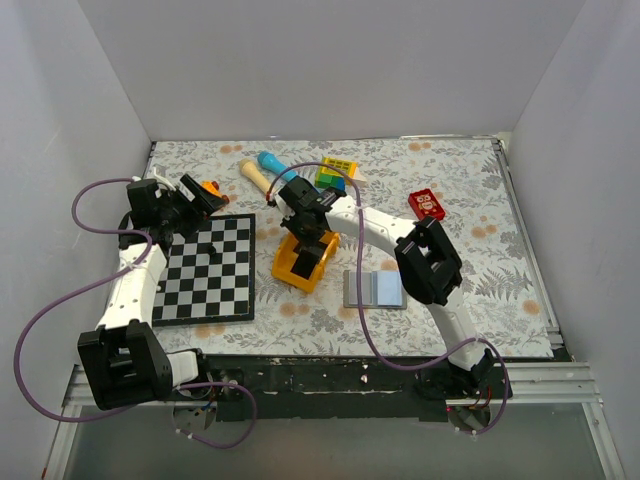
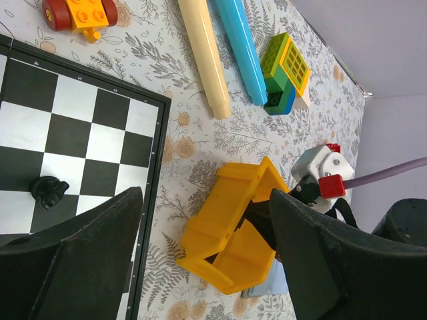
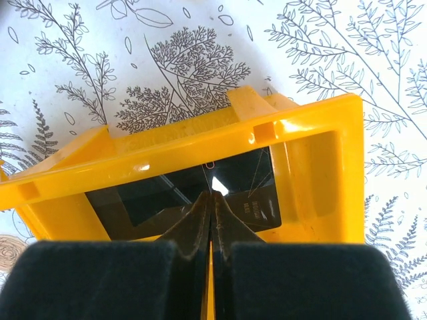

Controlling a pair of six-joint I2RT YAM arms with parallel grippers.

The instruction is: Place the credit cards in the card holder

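Note:
A dark, glossy, flat card-like piece point(image 3: 243, 190) lies in the yellow tray point(image 1: 296, 281); fine print shows near one of its corners. My right gripper is shut above this piece, with nothing visible between its fingers. Over the far right corner of the chessboard hangs my left gripper, open and empty. A flat grey and light-blue object point(image 1: 375, 289) lies on the table right of the tray; I cannot tell whether it is the card holder.
The chessboard point(image 1: 205, 290) with a black piece point(image 2: 49, 192) fills the left side. Behind the tray are a beige rod point(image 2: 205, 60), a blue rod point(image 2: 241, 50) and toy blocks point(image 2: 283, 70). A red box point(image 1: 426, 204) sits at the right, with free table around it.

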